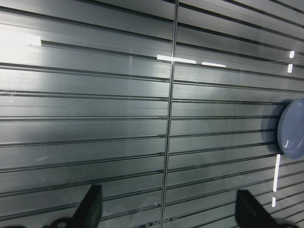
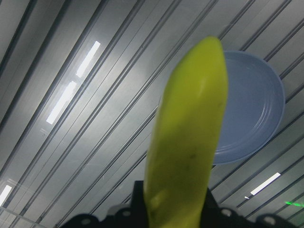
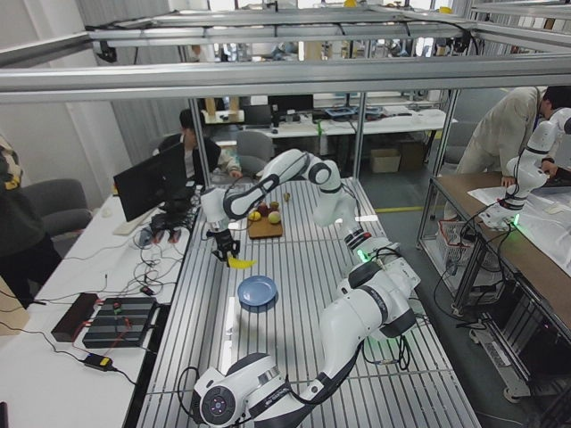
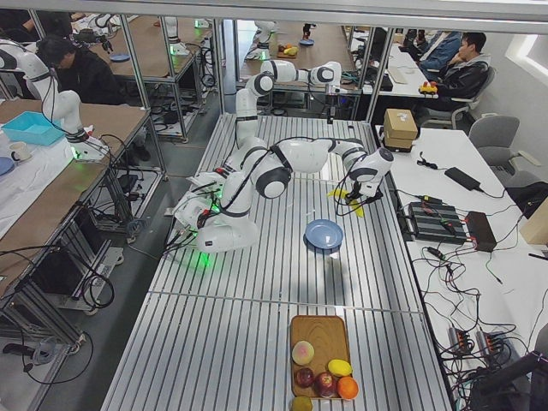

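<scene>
My right gripper is shut on a yellow banana [image 2: 185,128], held above the slatted table; in the camera left view the banana [image 3: 240,263] hangs above and left of a blue plate [image 3: 257,289]. In the right wrist view the plate [image 2: 254,104] is partly hidden behind it. My left gripper stands open over bare slats, with the plate [image 1: 294,128] at the right of its view.
A wooden tray [image 4: 319,330] holds several fruits at the far end from my left arm. A white side table [image 3: 53,374] with a monitor and electronics borders the work table. Much of the slatted surface is clear.
</scene>
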